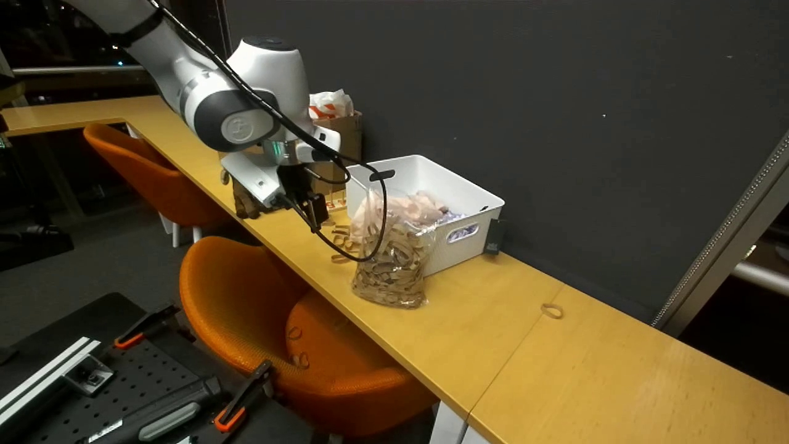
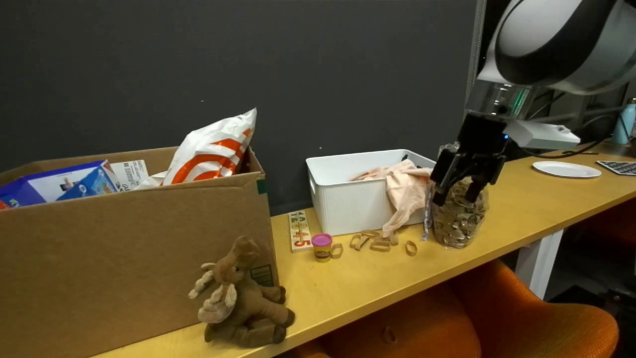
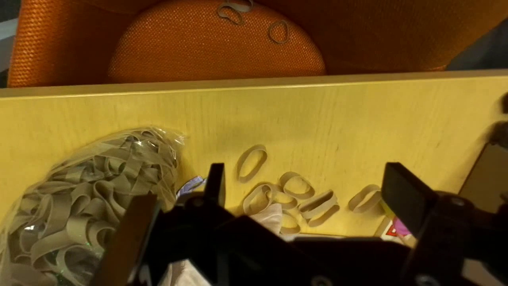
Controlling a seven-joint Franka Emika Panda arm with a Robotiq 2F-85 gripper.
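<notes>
My gripper is open above the table, its fingers wide apart with nothing held between them. Beneath it in the wrist view lie several loose tan rubber bands: a single band (image 3: 252, 163) sits apart toward the table edge, and a cluster with another band (image 3: 319, 205) lies closer to the bin. A clear bag of rubber bands (image 3: 95, 205) stands to the left of the fingers. In exterior view 2 the gripper overlaps that bag (image 2: 457, 223); contact cannot be judged there. The white bin (image 2: 346, 206) has pink cloth (image 2: 408, 194) draped over its side.
Beside the bin are a Play-Doh tub (image 2: 322, 249) and a number board (image 2: 299, 233). A plush moose (image 2: 250, 310) sits against the cardboard box (image 2: 131, 256). Orange chair (image 1: 222, 303) stands at the table's front edge, bands on its seat. Table right of the bag is mostly clear.
</notes>
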